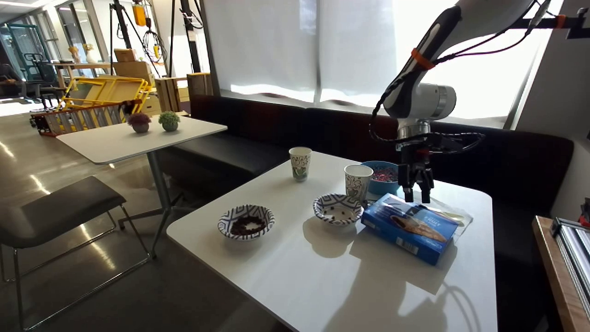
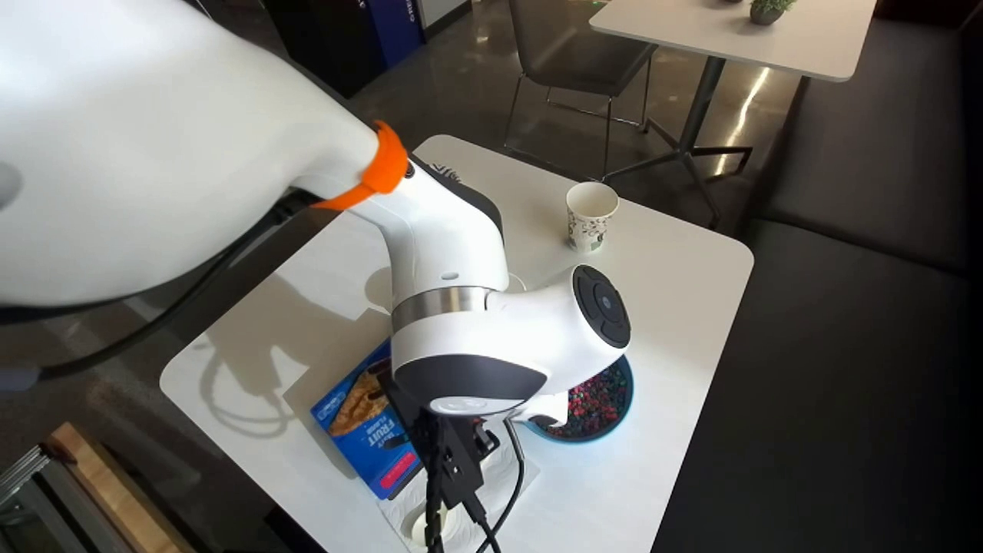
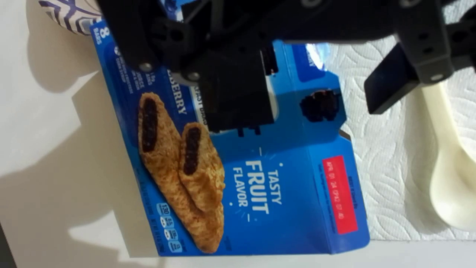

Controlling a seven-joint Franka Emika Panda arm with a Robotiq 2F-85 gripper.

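Observation:
My gripper [image 1: 417, 197] points down just above the blue fruit-bar box [image 1: 406, 228], its fingers apart and empty. In the wrist view one finger pad [image 3: 238, 100] is over the box's printed face, while the other finger pad [image 3: 389, 82] is past the box's flap edge, above a white paper towel [image 3: 392, 178]. On that towel lies a cream spoon [image 3: 450, 178], right of the box. The box lies flat; I cannot tell whether a fingertip touches it. In the second exterior view the arm hides most of the gripper.
A patterned bowl [image 1: 338, 209] sits left of the box, and another bowl [image 1: 246, 222] with dark bits stands farther left. Behind are a paper cup [image 1: 358, 182], a second cup [image 1: 299, 164] and a blue bowl [image 2: 599, 405] of colourful pieces. The table's front is clear.

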